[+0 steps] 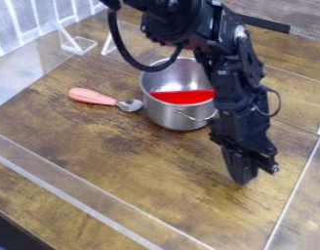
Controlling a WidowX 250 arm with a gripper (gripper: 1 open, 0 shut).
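My black gripper [252, 168] points down low over the wooden board, right of a steel pot [175, 111] with a red piece [182, 97] inside. Its fingertips look shut, with nothing visible between them. A pink-handled scoop [95, 97] with a metal head lies left of the pot, apart from it.
The wooden board [98, 186] is bare across the front and left. White wire or plastic pieces [74, 44] stand at the back left, by the board's edge. A dark cable arches over the pot from the arm.
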